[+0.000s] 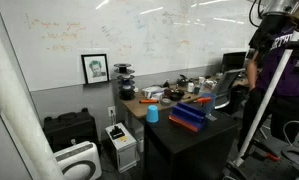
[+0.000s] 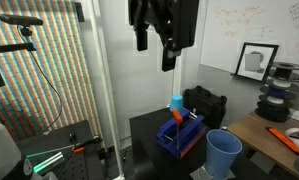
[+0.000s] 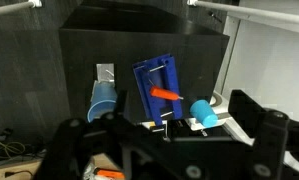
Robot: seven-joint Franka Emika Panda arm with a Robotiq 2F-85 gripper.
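Note:
A blue rack-like tray (image 3: 157, 82) lies on the black table, with an orange-red object (image 3: 166, 94) resting on or in it. In the wrist view a blue cup (image 3: 104, 98) is left of the tray, and a light-blue cup (image 3: 202, 112) sits to its right. Exterior view 2 shows the blue cup (image 2: 224, 150) in front and the light-blue cup (image 2: 176, 102) behind the tray (image 2: 179, 136). My gripper (image 2: 156, 48) hangs well above everything, open, its fingers far apart with nothing between them. The orange-red object's exact shape is unclear.
Behind the black table (image 1: 184, 140), a wooden bench (image 2: 259, 133) carries a stack of dark spools (image 2: 279, 95) and assorted clutter. A white post (image 2: 99, 80) rises beside the table. Bare black surface (image 3: 99, 50) surrounds much of the tray in the wrist view.

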